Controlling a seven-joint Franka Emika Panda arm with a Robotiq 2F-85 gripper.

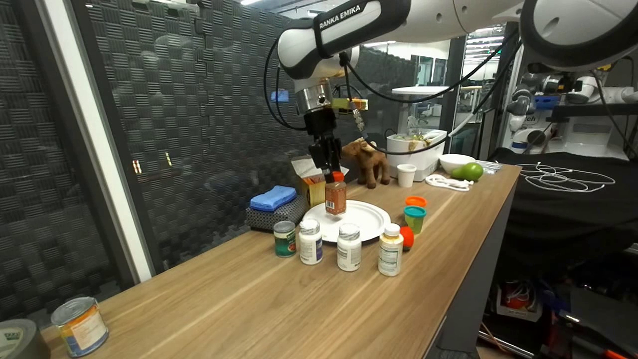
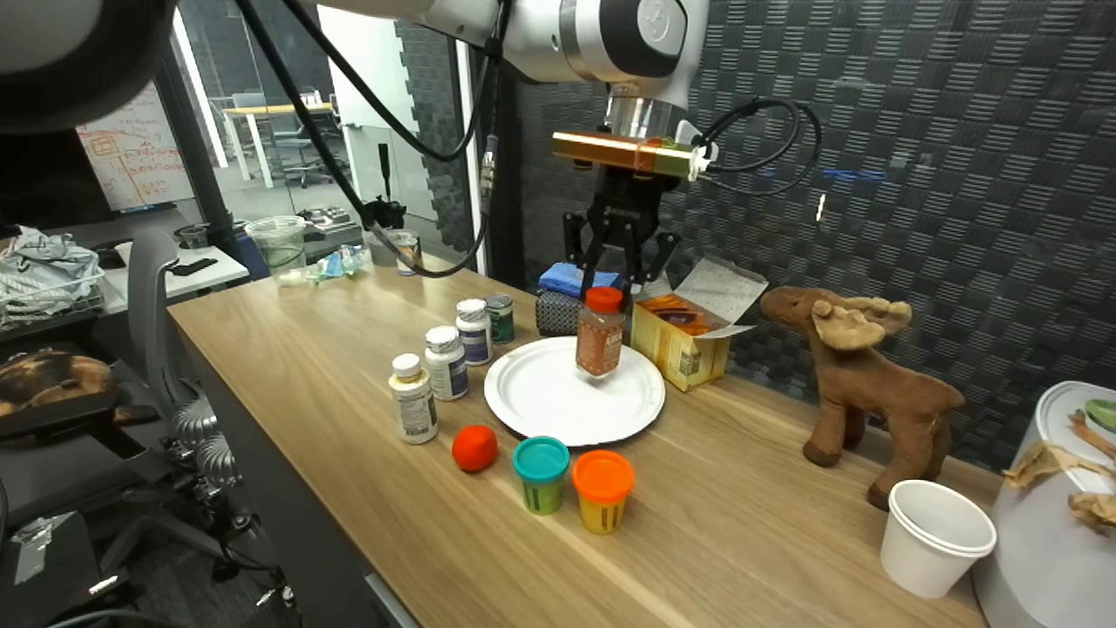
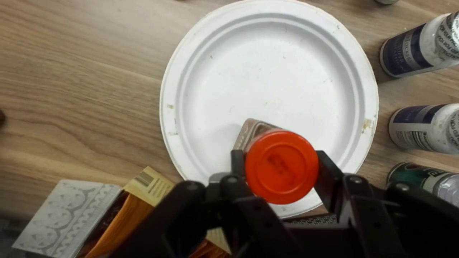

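A clear spice bottle with a red lid [image 2: 599, 335] hangs upright over the white paper plate [image 2: 523, 392]. In the wrist view, my gripper is shut on the bottle, its fingers on either side of the red lid. The bottle's base is at or just above the plate in exterior view 1; whether it touches cannot be told. From above, the bottle covers the near part of the plate, and the rest of the plate is empty.
Several supplement bottles [image 1: 348, 248] and a green can [image 1: 284, 239] line the plate's near side. An open yellow box [image 2: 685, 345], a blue cloth [image 1: 273, 198] and a plush moose [image 2: 868, 377] stand behind. Two lidded tubs [image 2: 602, 487] and a red ball [image 2: 475, 448] sit in front.
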